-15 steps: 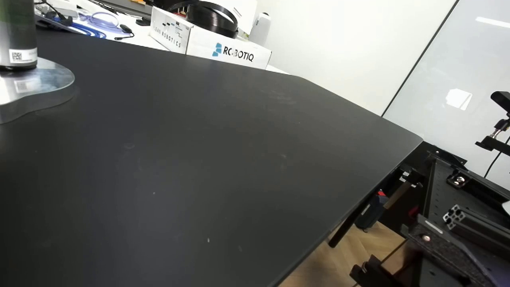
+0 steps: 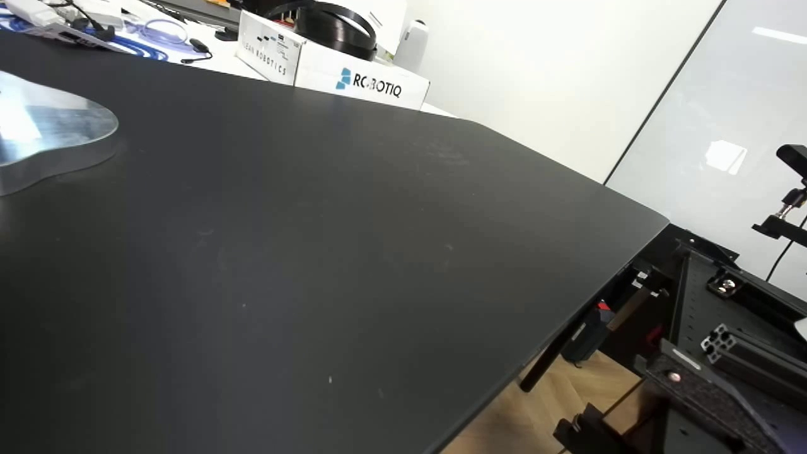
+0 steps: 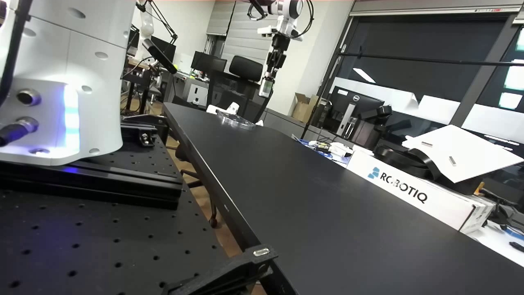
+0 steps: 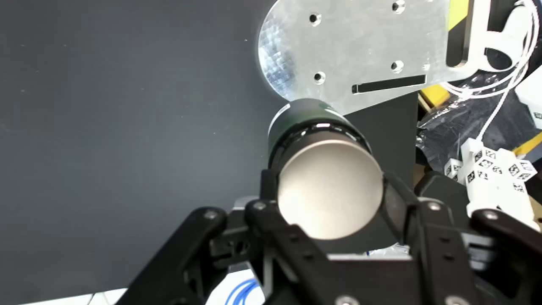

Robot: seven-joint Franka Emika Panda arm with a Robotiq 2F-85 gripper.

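Observation:
My gripper is shut on a dark bottle (image 4: 305, 119) with a round, pale metallic lid (image 4: 330, 190) facing the wrist camera. In exterior view 2 the bottle (image 3: 266, 87) hangs below the gripper (image 3: 271, 73), clear of the tabletop, above the far end of the table. A silver metal plate (image 4: 350, 51) with holes and a slot lies at that end. In exterior view 1 only the rounded end of the plate (image 2: 60, 125) shows at the left; neither bottle nor gripper is in that view.
The black table (image 2: 318, 242) is bare over most of its surface. A white Robotiq box (image 3: 393, 179) stands along one side, with cables near it. Past the plate lie white cables and a white block with printed markers (image 4: 490, 175).
A second ago the bottle's lower part showed at the left of exterior view 1, over or on the plate.

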